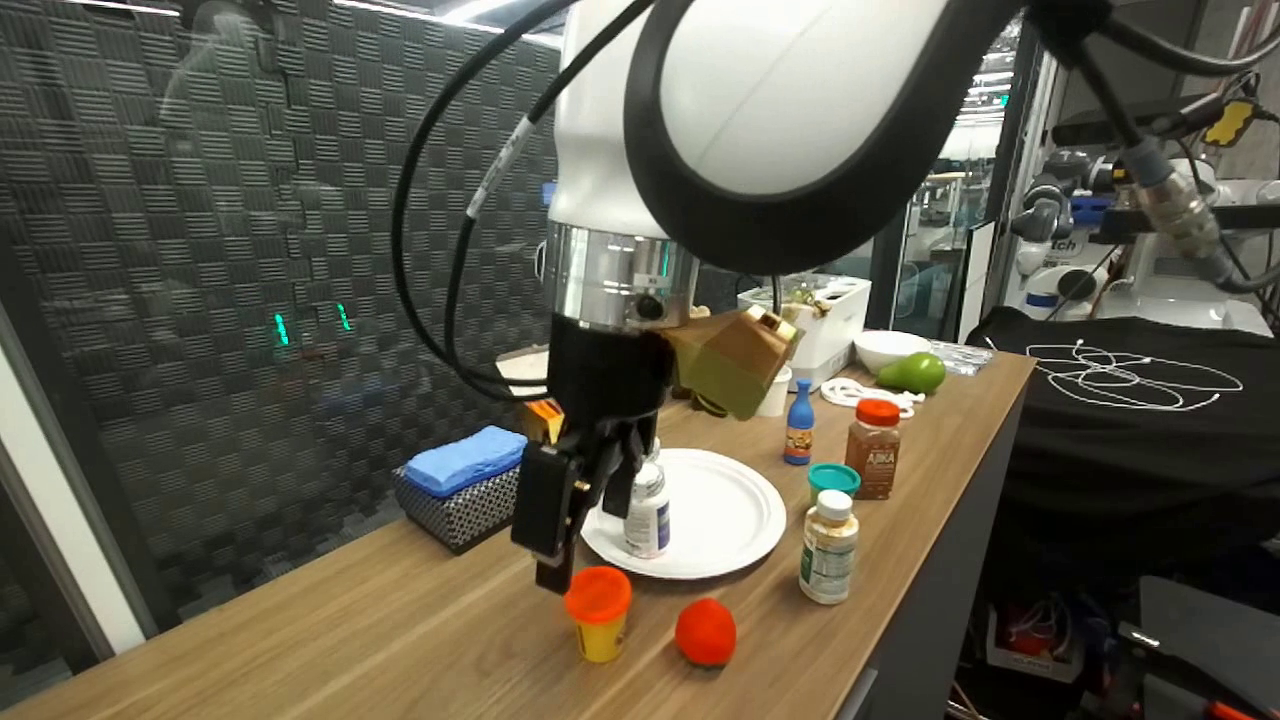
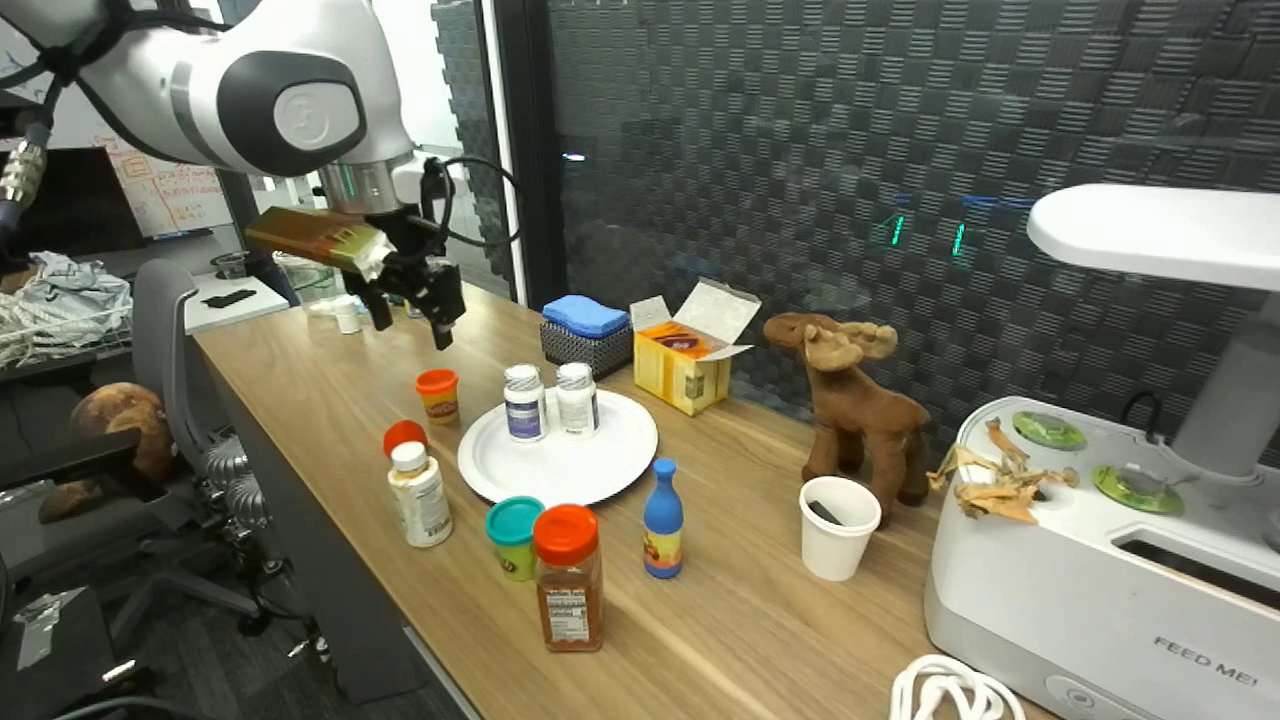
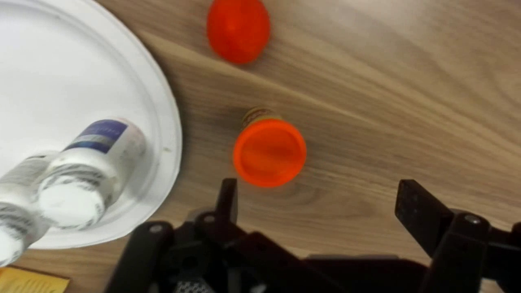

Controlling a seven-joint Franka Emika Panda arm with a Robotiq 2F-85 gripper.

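My gripper stands open above the table, nothing between its fingers. In the wrist view a yellow tub with an orange lid lies just beyond the gap between the fingertips, and exterior view 1 has the same tub upright below the gripper. A red round object rests a short way from it. On the white plate two white pill bottles stand side by side, one with a purple label and the other beside it. Another white-capped bottle is on the table near its edge.
Beyond the plate are a teal-lidded tub, a red-capped spice jar and a blue bottle. A dark box with a blue cloth sits along the wall side. The table's near-left stretch in exterior view 1 is bare.
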